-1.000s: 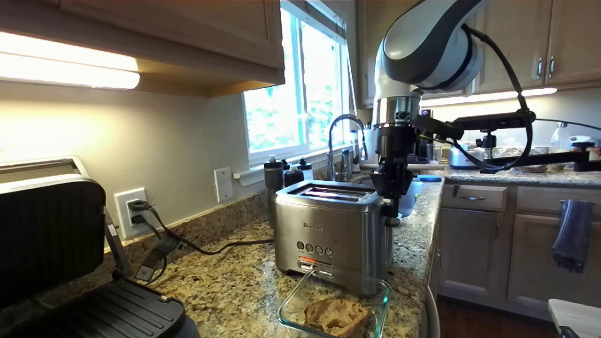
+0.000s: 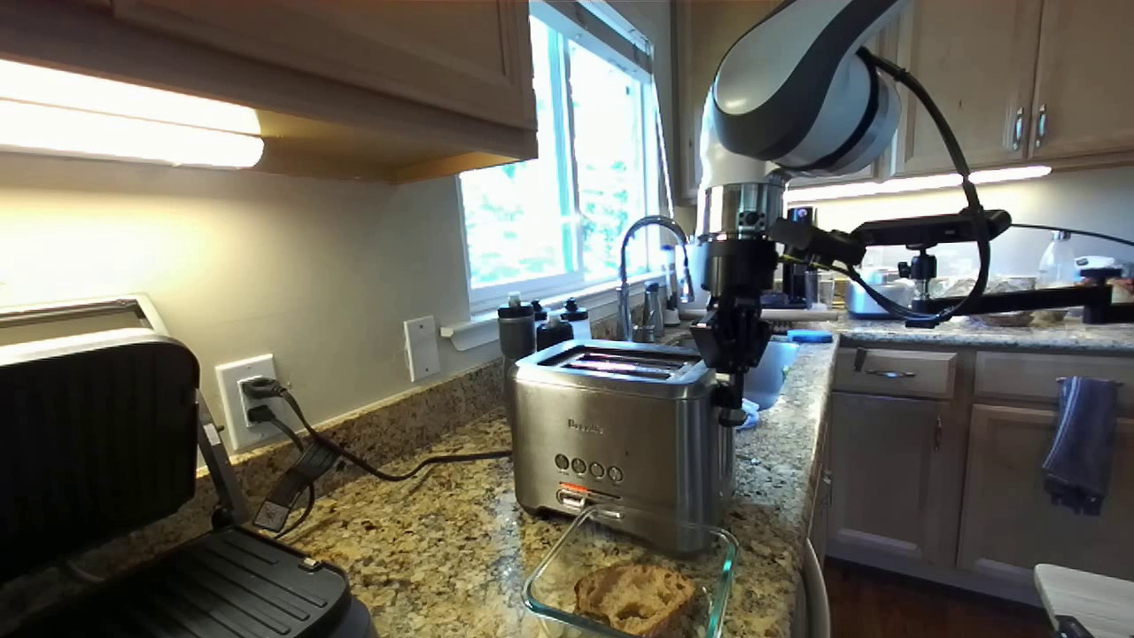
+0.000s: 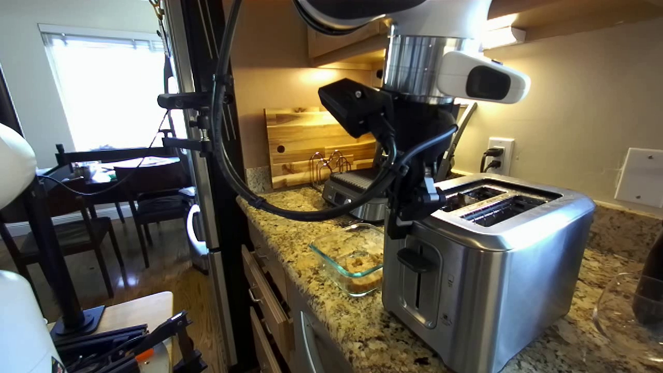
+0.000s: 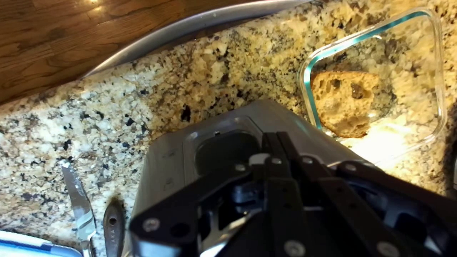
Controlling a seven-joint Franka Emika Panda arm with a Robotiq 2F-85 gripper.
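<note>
A brushed-steel toaster (image 2: pixel 622 447) stands upright on the counter, its two slots facing up. At its end, my gripper (image 3: pixel 398 231) points down with its fingers together; nothing shows between them. The fingertips are close to the end face, just above the black lever (image 3: pixel 415 260); whether they touch the toaster cannot be told. In the wrist view, the shut gripper overlaps the toaster (image 4: pixel 171 167) and hides much of it. A piece of bread (image 4: pixel 345 102) lies in the clear glass dish (image 4: pixel 315 107) beside the toaster.
An open grill press (image 2: pixel 234 574) stands at the left, and a cord runs from the toaster to the wall outlet (image 2: pixel 252 399). Bottles (image 2: pixel 517 331) stand behind the toaster. In the wrist view, a knife (image 4: pixel 77 197) lies on the counter, whose edge drops to the floor.
In the first exterior view, the toaster has shifted slightly left. My gripper has moved the same way along with it, still shut. The dish and bread have stayed put.
</note>
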